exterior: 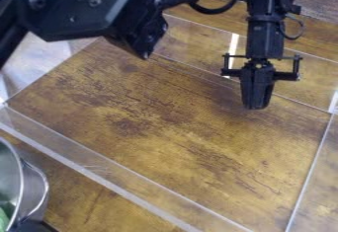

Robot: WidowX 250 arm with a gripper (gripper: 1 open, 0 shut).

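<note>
My gripper [258,96] hangs at the upper right over the wooden table [158,147], its dark fingers pointing down and held together. Nothing shows between them. The black arm reaches in from the top left above it.
A steel pot [27,187] with something green inside sits at the left edge, partly out of view. Clear strips or edges run along the table's sides and across the back. The middle of the table is bare.
</note>
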